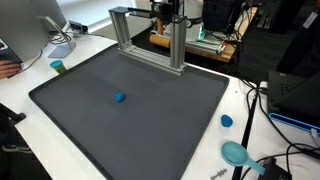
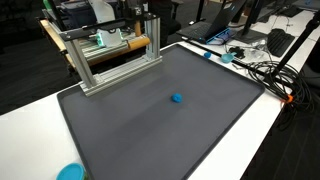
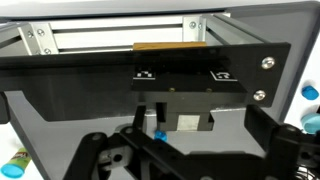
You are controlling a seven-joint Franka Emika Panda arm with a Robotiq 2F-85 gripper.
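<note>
A small blue piece [image 1: 119, 97] lies on the grey mat [image 1: 140, 130], and it also shows near the middle of the mat in exterior view 2 [image 2: 177, 98]. In the wrist view, my gripper stands open above the metal frame [image 3: 70, 75], its dark fingers spread left and right. Between and beyond them a dark block with a pale square face is visible; whether it touches either finger I cannot tell. The blue piece [image 3: 160, 135] is partly seen low in that view. Both exterior views show the arm only in part, at the top by the frame.
A green-sided cup with a blue top [image 1: 57, 67] stands on the white table off the mat. Across the mat lie a blue disc [image 1: 226, 121] and a teal bowl [image 1: 240, 155], with cables close by. Most of the mat is clear.
</note>
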